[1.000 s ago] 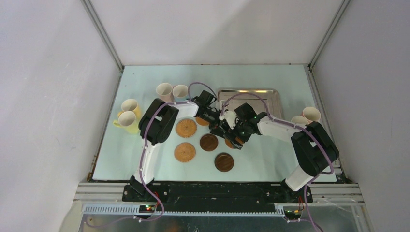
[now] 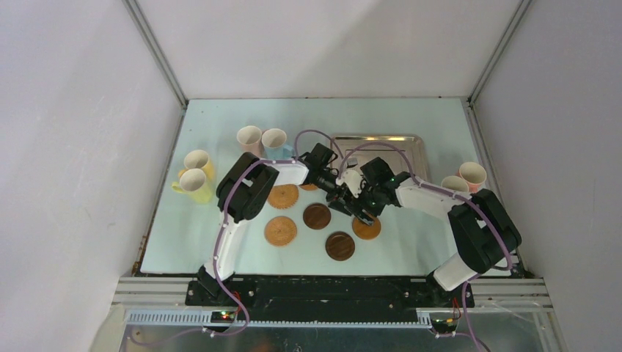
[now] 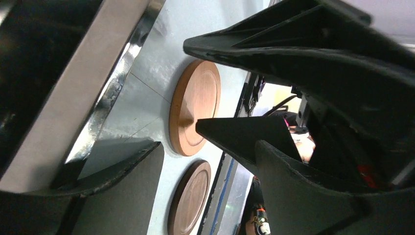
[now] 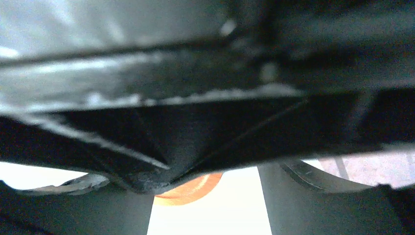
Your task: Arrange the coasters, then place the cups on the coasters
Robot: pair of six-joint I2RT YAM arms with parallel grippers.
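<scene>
Several cups stand near the table sides: a pink cup (image 2: 249, 139), a blue cup (image 2: 276, 144), two yellow cups (image 2: 195, 187) at the left, two pale cups (image 2: 472, 174) at the right. A light brown coaster (image 2: 367, 230) lies partly under my right gripper (image 2: 358, 213); it also shows in the left wrist view as a coaster (image 3: 198, 103). There, my left gripper has its fingers apart, holding nothing. The right gripper's pointed fingers (image 3: 293, 63) reach across that view, spread and empty. A dark shape covers most of the right wrist view.
Other coasters, light (image 2: 280, 231) and dark (image 2: 339, 246), lie in the front middle. Behind the grippers is a metal tray (image 2: 418, 155). Both arms crowd together at the table's centre; the front right surface is bare.
The light brown coaster lies farther right and frontward than a second ago. My right gripper shifted slightly right. The left arm moved a little right and frontward.
</scene>
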